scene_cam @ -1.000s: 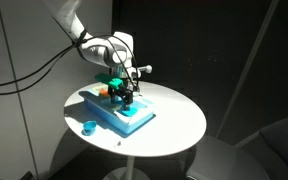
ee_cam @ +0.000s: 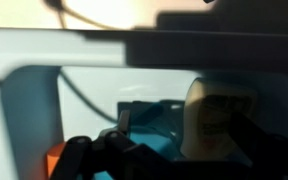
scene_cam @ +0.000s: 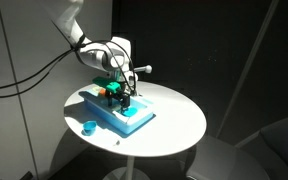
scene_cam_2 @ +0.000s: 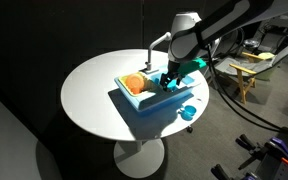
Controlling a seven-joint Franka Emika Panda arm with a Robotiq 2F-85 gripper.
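Observation:
A light blue bin (scene_cam: pixel 133 124) stands on the round white table. My gripper (scene_cam: pixel 122 100) reaches down into it, its fingers dark against the bin's contents. Seen from the wrist, the gripper has its fingers spread apart, a pale tan or whitish object (ee_cam: pixel 202 122) lying by the right one. Something bright blue (ee_cam: pixel 156 143) lies between and below them, and an orange thing (ee_cam: pixel 54 158) shows at the lower left. In the second exterior view, an orange round object (scene_cam_2: pixel 136 82) sits in the bin's left part, with blue material beside the gripper (scene_cam_2: pixel 167 84).
A small blue cup (scene_cam: pixel 89 128) stands on the table outside the bin, near the edge; the same cup (scene_cam_2: pixel 188 112) shows in the second exterior view. Much of the white tabletop (scene_cam_2: pixel 84 95) is bare. A cable loops round the arm.
Over the last second my arm has shifted only slightly at the bin, with the gripper still low inside it. The bin and the cup have stayed where they were.

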